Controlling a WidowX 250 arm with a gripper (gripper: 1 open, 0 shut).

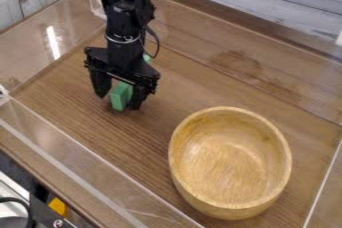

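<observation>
My black gripper [123, 80] hangs low over the wooden table at the left middle, its fingers open around a green object [122, 97] resting there. The green object's far end is partly hidden behind the arm. A light wooden bowl [230, 162] sits at the front right.
The wooden table [241, 57] is clear at the back right and between gripper and bowl. Low walls border it at the back and along the left. A small yellow object [56, 206] is beyond the front left edge.
</observation>
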